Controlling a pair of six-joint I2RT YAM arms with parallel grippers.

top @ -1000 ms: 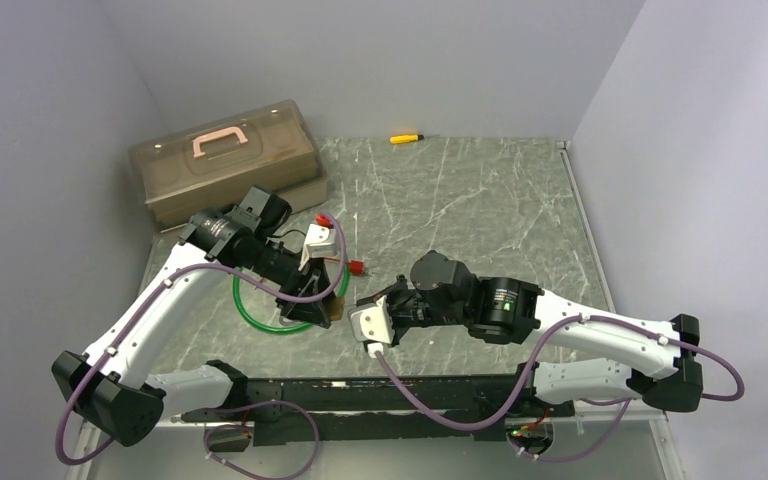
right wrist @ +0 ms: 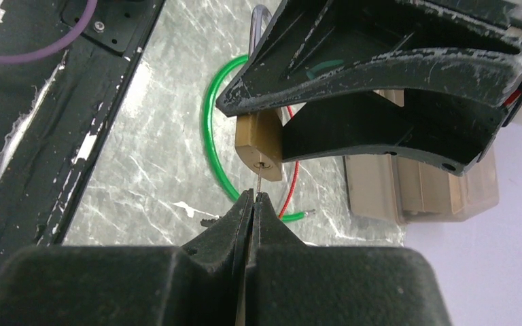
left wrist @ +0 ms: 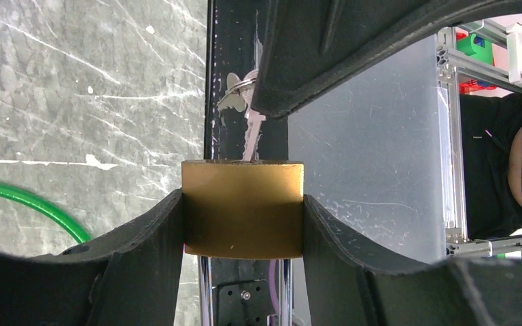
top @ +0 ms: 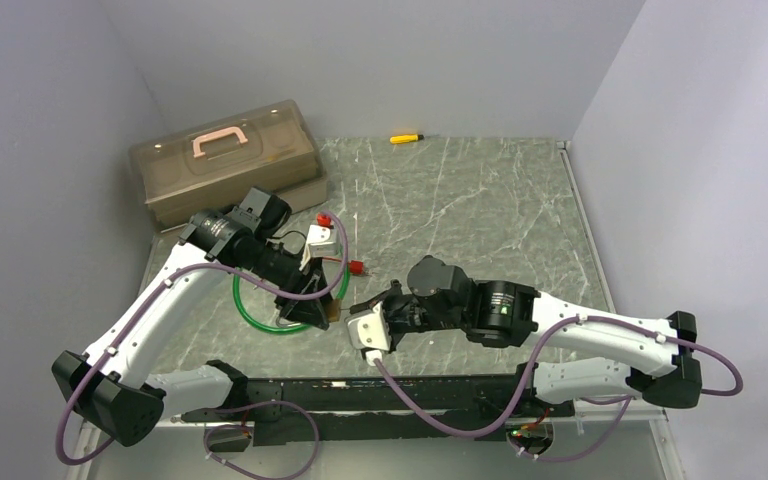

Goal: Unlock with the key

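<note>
A brass padlock is held between the fingers of my left gripper, its shackle pointing up in the right wrist view. A key on a ring stands just beyond the padlock's edge. In the right wrist view the padlock shows its keyhole end, with the thin key blade at the keyhole; how deep it is in I cannot tell. My right gripper is shut on the key, directly facing the padlock.
A green cable loop and a thin red wire with red plug ends lie beneath the arms. A tool box stands at the back left, a yellow screwdriver at the back. The back right of the table is clear.
My right gripper has shifted slightly left, toward the padlock in the left gripper. The left arm looks practically still.
</note>
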